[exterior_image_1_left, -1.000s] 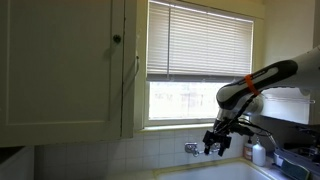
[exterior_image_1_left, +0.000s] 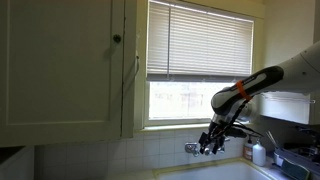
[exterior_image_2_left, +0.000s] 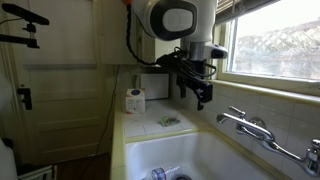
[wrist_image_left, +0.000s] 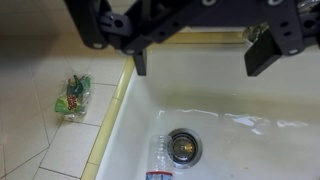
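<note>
My gripper stands open above the white sink (wrist_image_left: 240, 150), with nothing between its fingers in the wrist view. Below it, a clear plastic bottle (wrist_image_left: 158, 158) lies on the sink floor beside the round drain (wrist_image_left: 184, 147). On the tiled counter left of the sink rests a clear packet (wrist_image_left: 72, 95) with green contents. The second exterior view has the gripper (exterior_image_2_left: 195, 88) well above the basin, with the bottle (exterior_image_2_left: 165, 172) low in it and the packet (exterior_image_2_left: 168, 121) on the counter beyond.
A wall faucet (exterior_image_2_left: 245, 124) juts out over the sink's window side. A white container (exterior_image_2_left: 135, 101) and a white box-like appliance (exterior_image_2_left: 155, 84) stand on the far counter. Soap bottles (exterior_image_1_left: 259, 154) and a dark rack (exterior_image_1_left: 297, 162) sit on the right.
The arm has shifted slightly left and down in the first exterior view over the last second.
</note>
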